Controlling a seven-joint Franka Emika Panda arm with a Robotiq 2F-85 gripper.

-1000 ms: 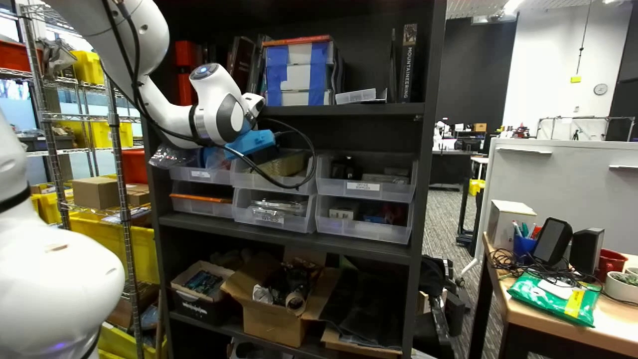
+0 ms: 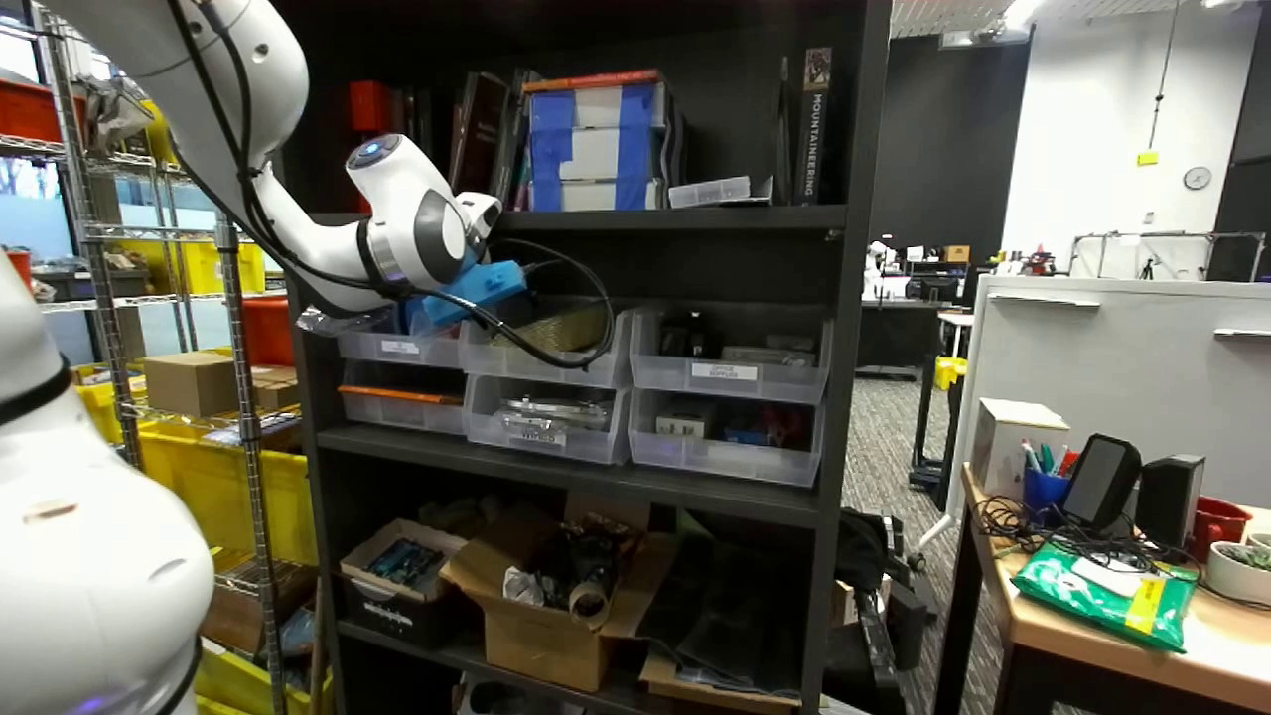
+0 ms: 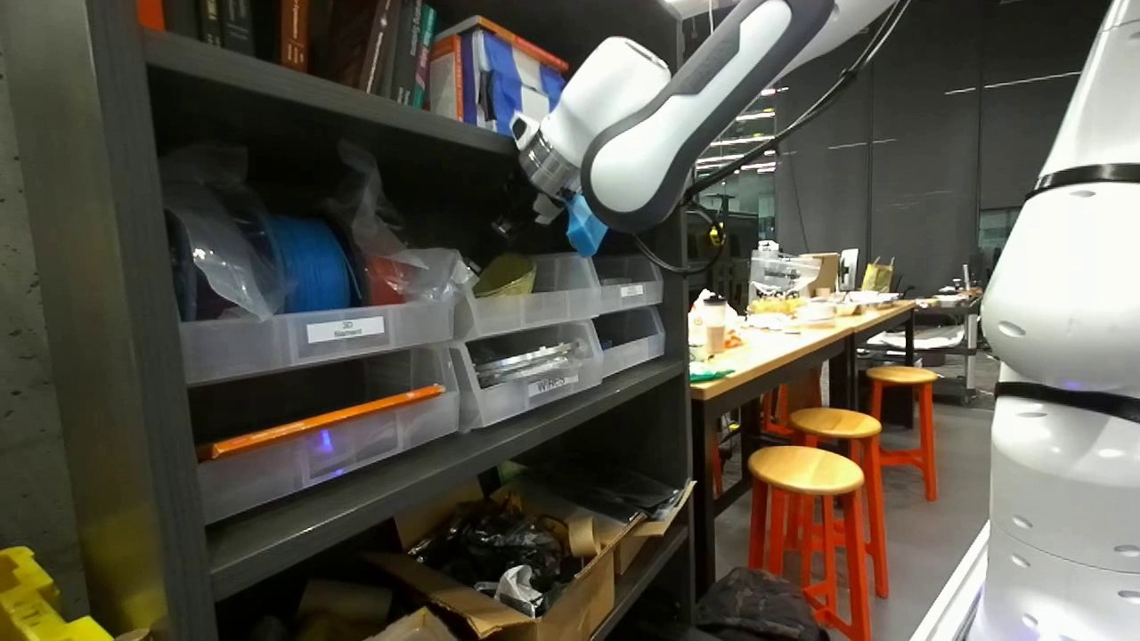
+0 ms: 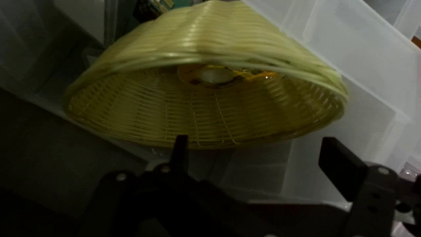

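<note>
A yellow-green woven basket (image 4: 205, 39) lies tipped on its side in a clear plastic bin (image 3: 534, 309), its mouth facing the wrist camera. Something orange and shiny shows inside the basket, too unclear to name. My gripper is open, its two dark fingers (image 4: 342, 168) wide apart, just below the basket's near rim in the wrist view. Nothing is between them. In exterior view 2 the gripper (image 3: 520, 223) hangs above the bin, by the basket (image 3: 507, 274). The fingers are hidden behind the blue mount (image 2: 483, 290) in exterior view 1.
Other clear bins flank and underlie this one, including a filament bin (image 3: 342, 329) and a wires bin (image 3: 531, 385). The upper shelf (image 2: 703, 219), holding books and a blue-and-white box (image 2: 592, 149), is close above the wrist. Bare shelf edge (image 3: 449, 465) runs along the front.
The arm has shifted left in exterior view 1, drawing the wrist and blue mount left and slightly down. The bins and basket look unmoved.
</note>
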